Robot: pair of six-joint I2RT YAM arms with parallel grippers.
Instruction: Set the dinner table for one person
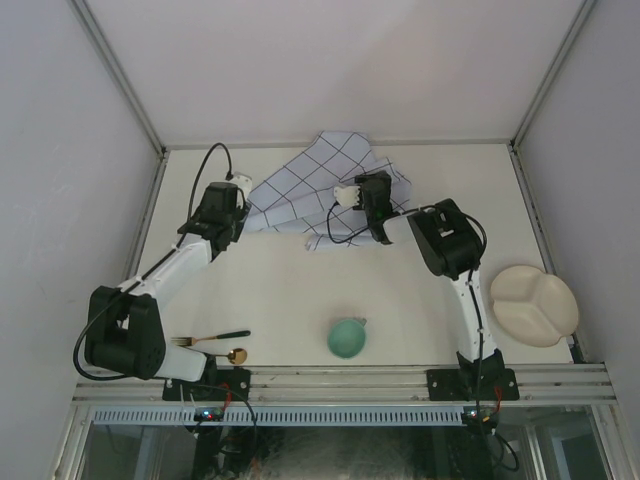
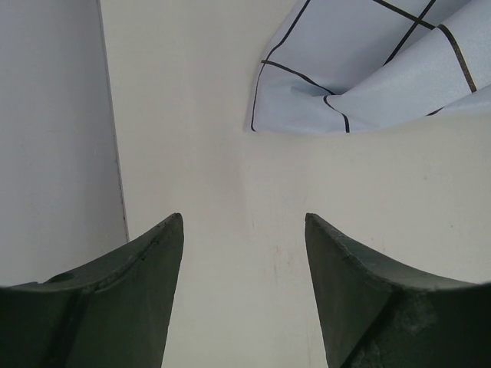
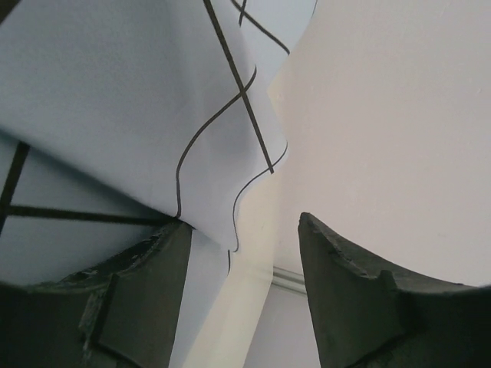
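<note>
A white cloth with dark grid lines (image 1: pixel 318 172) lies rumpled and folded over itself at the back of the table. Its left corner (image 2: pixel 288 107) shows flat on the table ahead of my left gripper, which is open and empty. Over the cloth's right part is my right gripper, its fingers apart. A folded edge of the cloth (image 3: pixel 219 195) reaches down by the left fingertip; whether they touch I cannot tell. From above, the right arm covers part of the cloth.
A green cup (image 1: pixel 346 338) stands at the front middle. A beige divided plate (image 1: pixel 534 306) is at the right. At the front left lie a dark-handled fork (image 1: pixel 212 337) and a gold spoon (image 1: pixel 236 356). The central table is bare.
</note>
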